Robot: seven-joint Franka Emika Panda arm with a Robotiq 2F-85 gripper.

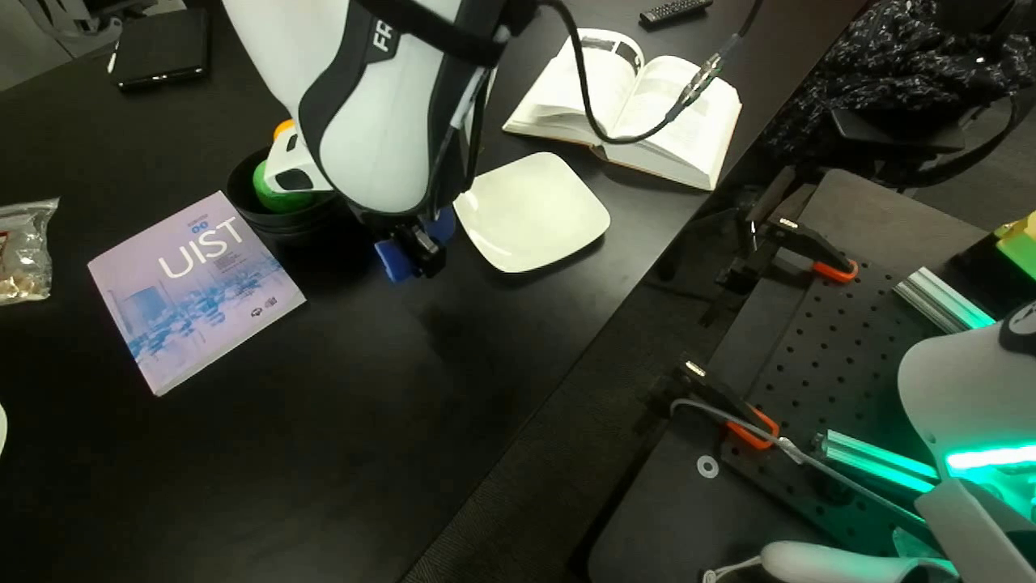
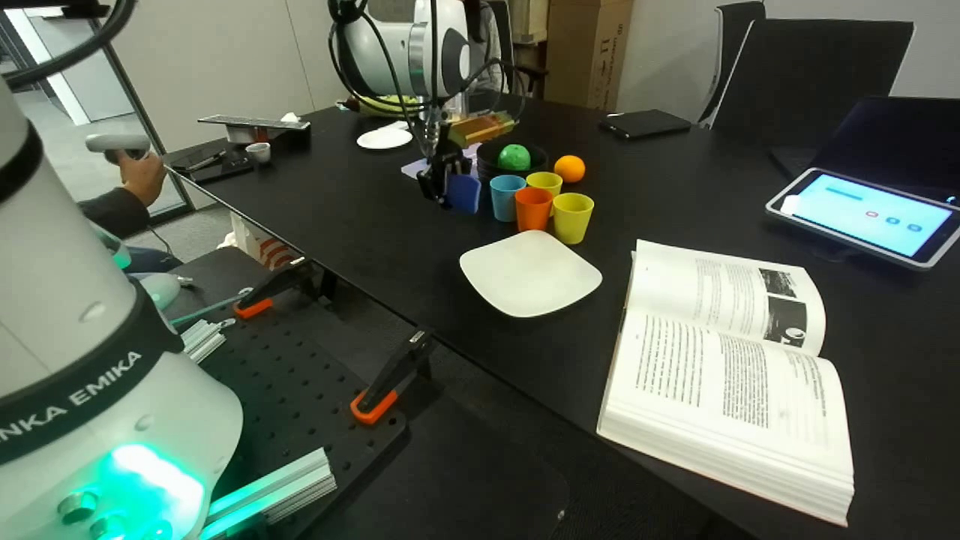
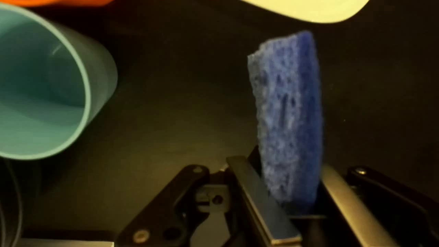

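A blue sponge [image 3: 290,119] stands edge-on between the metal fingers of my gripper, which is shut on it. In exterior view 2 the sponge [image 2: 463,193] hangs above the table, left of the blue cup [image 2: 505,198]. My gripper [image 1: 419,251] is seen from above in exterior view 1, to the left of the white square plate [image 1: 534,212], with the arm covering the cups. The wrist view has the blue cup [image 3: 45,82] at left, apart from the sponge, and an edge of the plate [image 3: 321,10] at the top.
Orange [image 2: 533,208] and yellow [image 2: 572,217] cups cluster behind the plate, before a black bowl [image 2: 486,160] holding a green ball [image 2: 514,157]. An orange ball [image 2: 569,168] sits beside them. An open book [image 1: 631,107] and a UIST booklet [image 1: 194,291] flank the area. The near table is clear.
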